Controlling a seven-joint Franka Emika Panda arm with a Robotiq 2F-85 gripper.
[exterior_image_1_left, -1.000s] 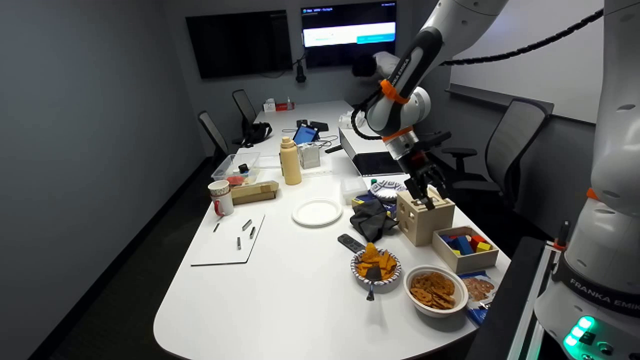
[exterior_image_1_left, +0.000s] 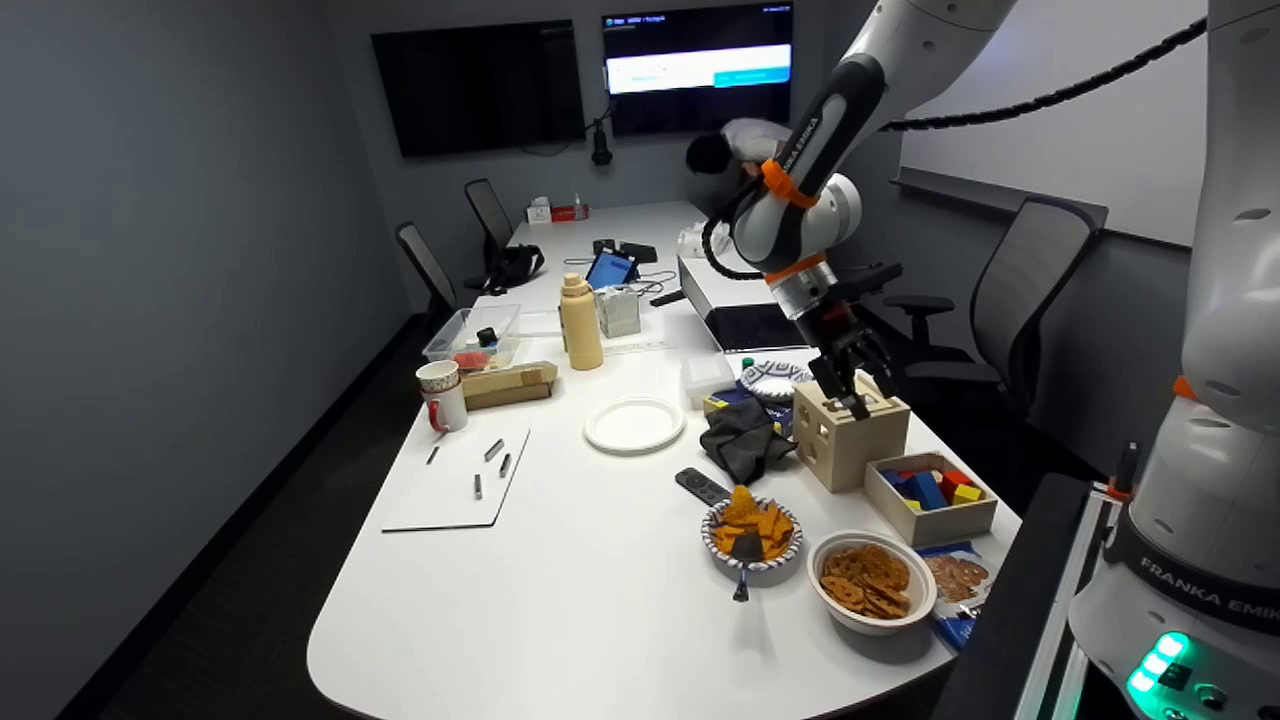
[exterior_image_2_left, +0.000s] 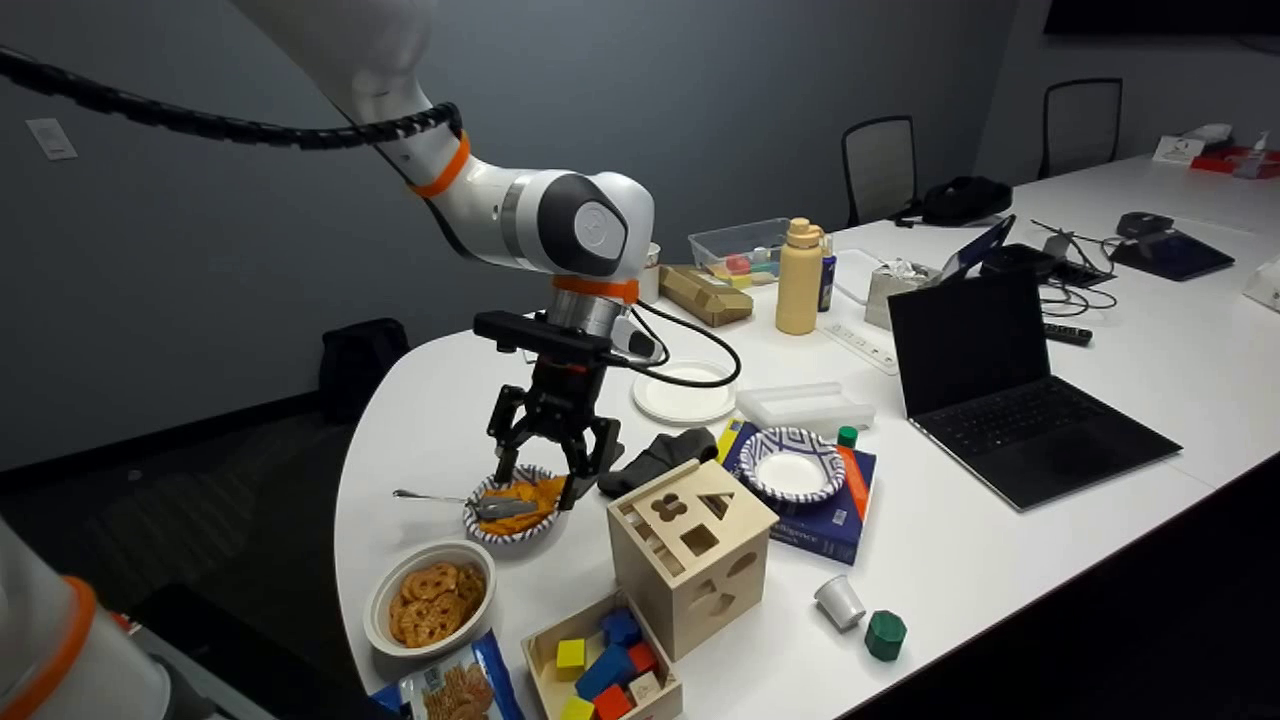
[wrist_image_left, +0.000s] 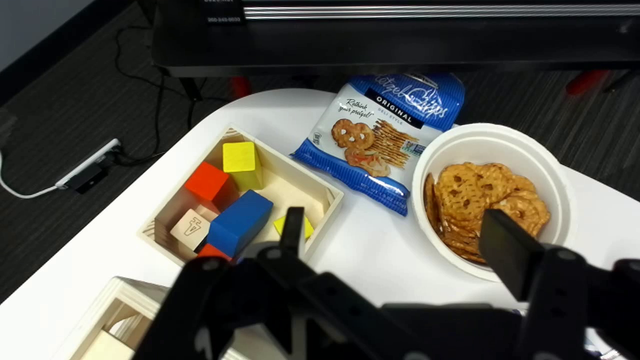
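Note:
My gripper (exterior_image_2_left: 536, 487) stands open above the table, its fingers wide apart and nothing between them. In the wrist view one fingertip (wrist_image_left: 292, 231) overlaps the edge of the wooden block tray (wrist_image_left: 324, 225); the other fingertip (wrist_image_left: 507, 252) covers part of the white pretzel bowl (wrist_image_left: 564, 198). Coloured blocks, among them a blue one (wrist_image_left: 241, 221) and a yellow one (wrist_image_left: 243, 163), lie in the tray. Beside the tray is a wooden shape-sorter box (exterior_image_2_left: 690, 552) with cut-out holes. A patterned bowl of orange chips (exterior_image_1_left: 753, 530) has a metal-handled utensil (exterior_image_1_left: 744, 558) resting in it.
A pretzel bag (wrist_image_left: 384, 138) lies between tray and pretzel bowl. Near the sorter are a black cloth (exterior_image_1_left: 746, 440), a remote (exterior_image_1_left: 702, 486) and a blue book (exterior_image_2_left: 828, 528) under a patterned bowl (exterior_image_2_left: 792, 468). An empty white plate (exterior_image_1_left: 633, 426) sits mid-table; the front left tabletop is clear.
The arm and the tabletop objects look unmoved. Only the figure in the background by the far screen has shifted slightly.

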